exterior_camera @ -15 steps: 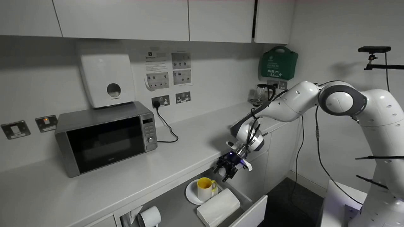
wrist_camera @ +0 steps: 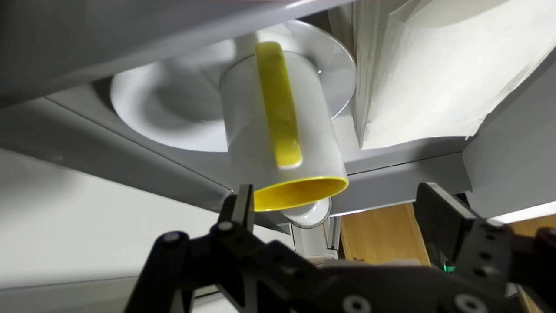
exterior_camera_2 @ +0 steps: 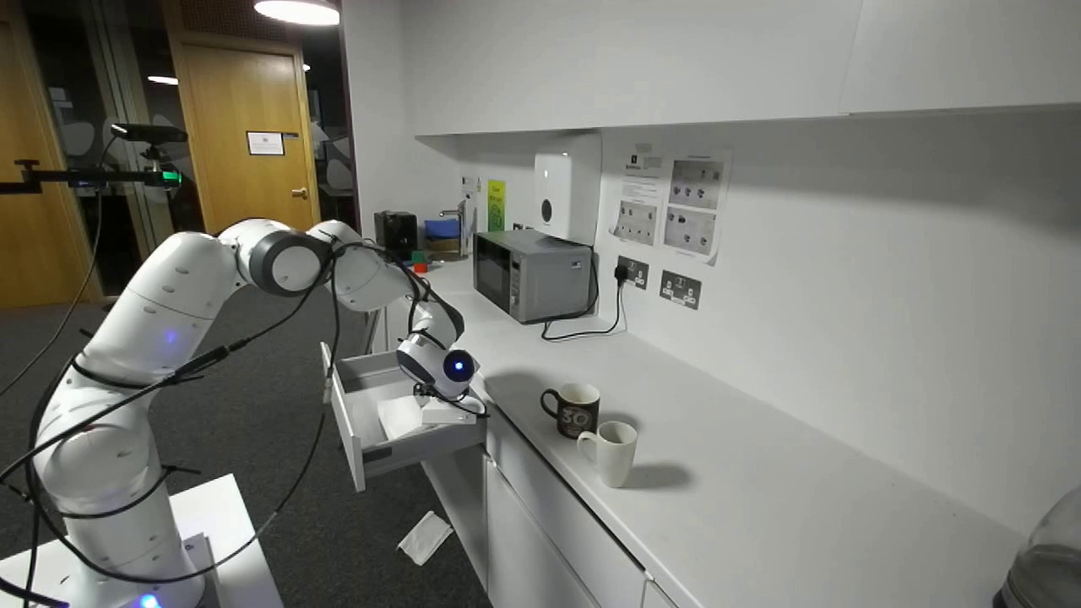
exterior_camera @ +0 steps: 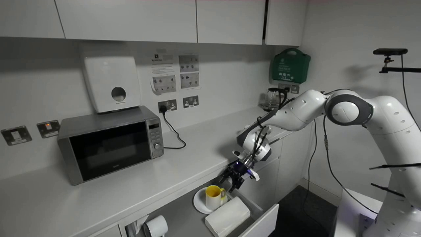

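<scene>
A white mug with a yellow inside and yellow handle [exterior_camera: 213, 197] stands on a white saucer [exterior_camera: 200, 203] in the open drawer [exterior_camera: 185, 221]. Above and just right of that mug in the first exterior view, my gripper [exterior_camera: 229, 187] points down toward it with empty fingers. Seen from the wrist, the gripper is open wide. The mug [wrist_camera: 312, 120] lies ahead of it, its rim and handle facing the camera, nearer the left finger [wrist_camera: 242, 208]. In the second exterior view the arm's wrist hides the mug and fingers.
A stack of white paper towels [exterior_camera: 229, 217] fills the drawer beside the saucer. Another white mug [exterior_camera: 156, 226] lies in the drawer's left part. On the counter stand a black mug [exterior_camera_2: 574, 410], a white mug [exterior_camera_2: 612, 453] and a microwave [exterior_camera: 112, 140].
My gripper has moved slightly left and down in the first exterior view, closer to the yellow-handled mug. The mug, saucer and drawer have stayed in place.
</scene>
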